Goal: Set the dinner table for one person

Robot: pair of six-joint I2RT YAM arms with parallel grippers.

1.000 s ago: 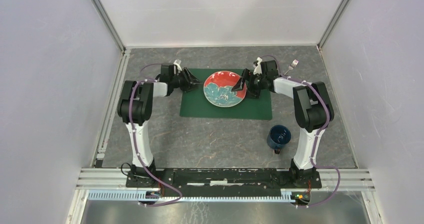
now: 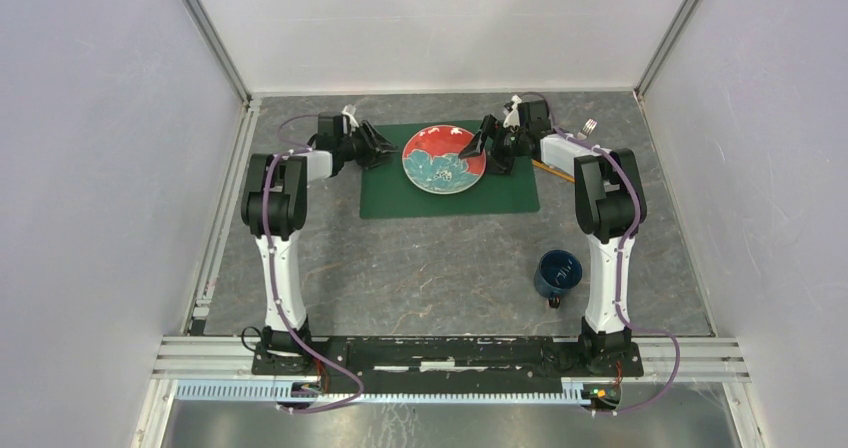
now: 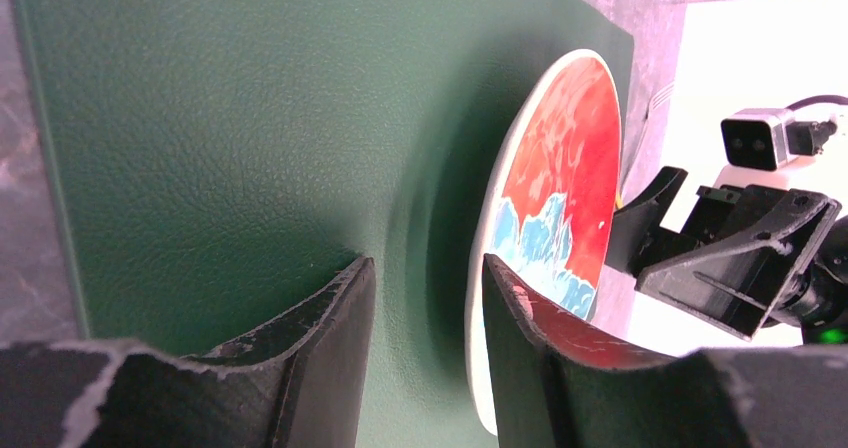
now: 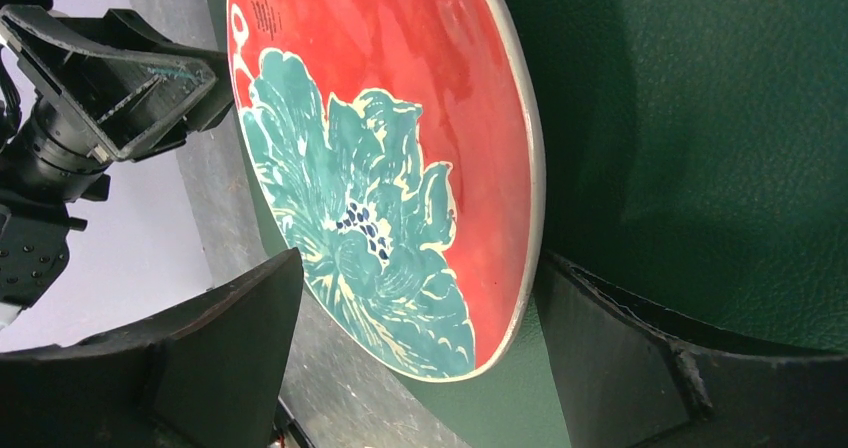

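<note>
A green placemat [image 2: 405,203] lies at the back of the table with a red and teal flowered plate [image 2: 443,173] on it. My left gripper [image 2: 389,152] is open over the mat's left part, close to the plate's left rim. Mat surface shows between its fingers in the left wrist view. At the plate's right side my right gripper [image 2: 484,156] is also open; one finger [image 4: 265,298] reaches over the plate and the other stands just outside its rim. A fork [image 2: 588,128] lies at the back right. A dark blue mug [image 2: 558,273] stands at the front right.
A thin orange strip [image 2: 555,171] shows partly beneath the right arm, beside the mat's right edge. The grey table [image 2: 430,278] is clear in front of the mat. White walls [image 2: 440,38] close off the back and sides.
The placemat and plate have slid toward the back wall, and both grippers have moved back along with them. More of the orange strip shows now. The mug and fork stay put.
</note>
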